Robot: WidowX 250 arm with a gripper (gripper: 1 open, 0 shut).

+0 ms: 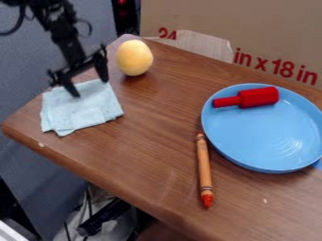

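Observation:
My black gripper [86, 73] is over the upper edge of a pale blue folded cloth [78, 111] at the left side of the wooden table; its fingers are dark and small, and I cannot tell whether they hold any of the cloth. A yellow round object [135, 58] stands just right of the gripper.
A blue plate [265, 139] on the right holds a red cylindrical object [251, 97]. An orange crayon [205, 171] lies beside it. A cardboard box [233, 28] stands behind the table. The middle of the table [151, 136] is clear.

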